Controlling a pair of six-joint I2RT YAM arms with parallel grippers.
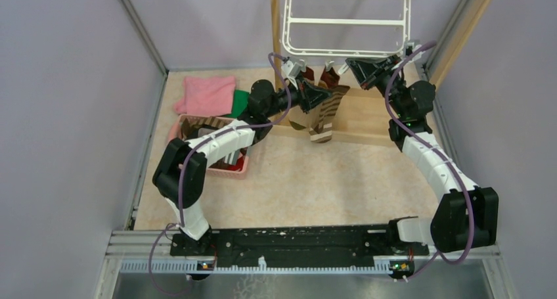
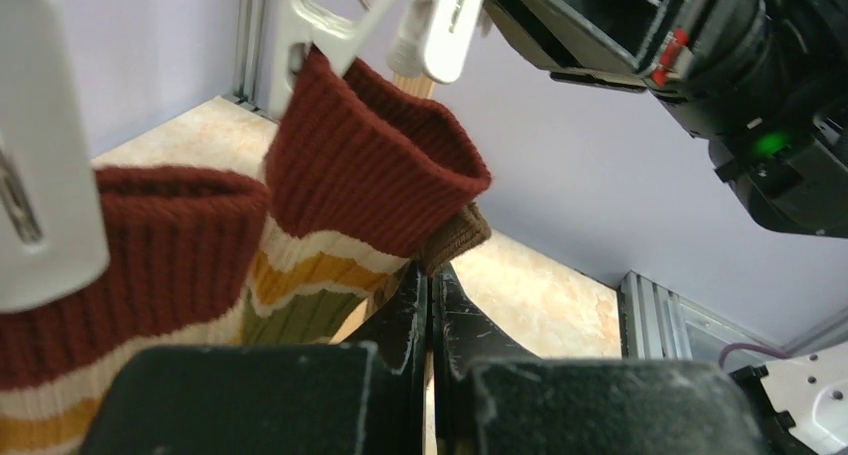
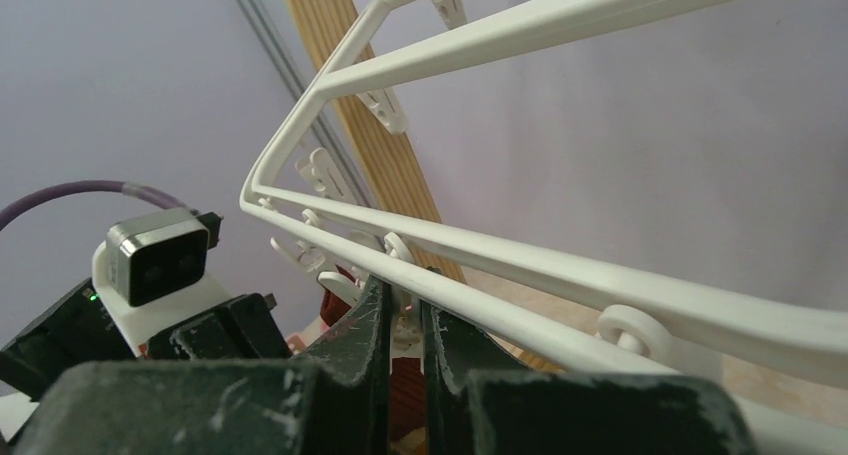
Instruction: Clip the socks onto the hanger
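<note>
Two red, cream, yellow and green socks hang from white clips under the white hanger. My left gripper is shut just beside them; a brown striped sock hangs at its tips, its held edge hidden behind the fingers. My right gripper is shut on a white clip on the hanger's lower rail, near the other arm's head in the right wrist view.
A pink basket of socks sits at the left, with pink cloth and green cloth behind it. The front of the table is clear. Wooden posts stand by the hanger.
</note>
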